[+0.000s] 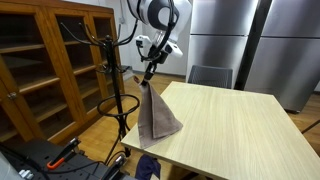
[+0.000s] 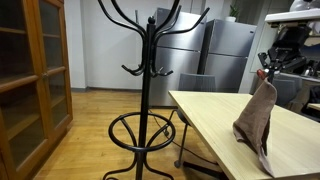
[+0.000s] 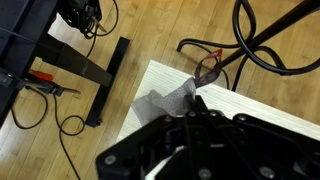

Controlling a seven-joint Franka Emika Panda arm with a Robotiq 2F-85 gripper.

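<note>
A grey-brown cloth hangs from my gripper by its upper corner, and its lower part reaches the left edge area of the pale table. In the second exterior view the cloth drops in a long fold below the gripper, down to the table's edge. The fingers are shut with the cloth's pinched top at the tips. Looking down in the wrist view, part of the cloth shows beside the dark fingers, and the rest is hidden behind the gripper.
A black coat stand with curved hooks stands close beside the table's left edge, near the arm. A dark chair is at the far side. Glass-door cabinets line the left. Most of the tabletop is bare.
</note>
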